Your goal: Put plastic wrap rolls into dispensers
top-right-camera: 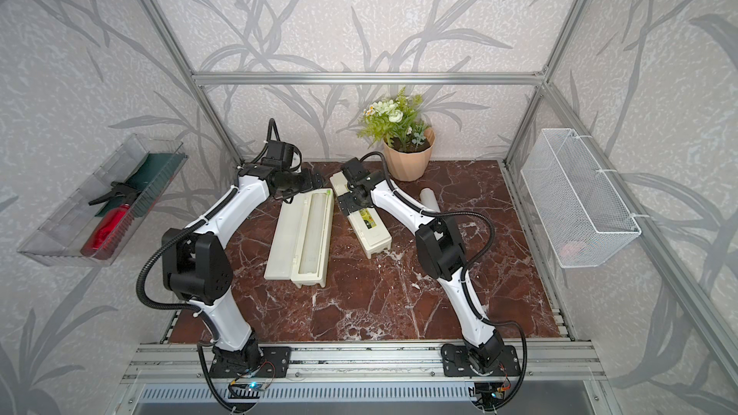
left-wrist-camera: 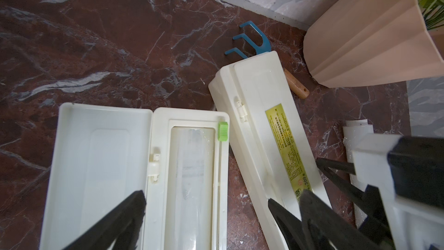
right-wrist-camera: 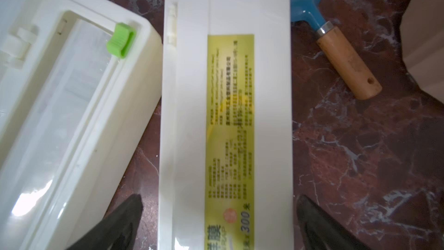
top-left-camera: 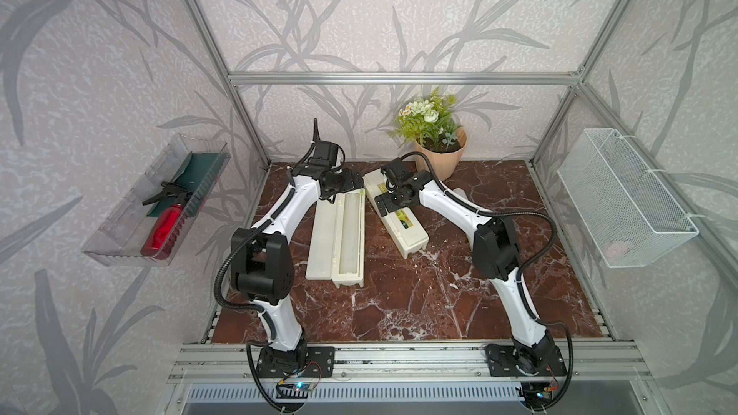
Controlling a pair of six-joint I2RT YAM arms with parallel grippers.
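Observation:
An open white dispenser point(top-left-camera: 347, 246) lies left of centre, lid point(left-wrist-camera: 99, 176) folded out to the left, with a clear wrapped roll point(left-wrist-camera: 189, 180) inside. Beside it, angled, is a closed white dispenser point(top-right-camera: 375, 238) with a yellow label. A white roll point(top-right-camera: 429, 198) lies to the right, partly hidden by my right arm. My left gripper point(top-left-camera: 349, 183) is open above the far end of the open dispenser, nothing between its fingers. My right gripper point(top-left-camera: 388, 201) is open over the closed dispenser, whose body sits between the fingers in the wrist view.
A flowerpot point(top-left-camera: 438, 161) stands at the back, near a blue garden fork point(left-wrist-camera: 259, 41) with wooden handle. A clear wall bin point(top-left-camera: 115, 238) hangs left, a mesh basket point(top-left-camera: 622, 215) right. The front of the marble table point(top-left-camera: 407, 307) is clear.

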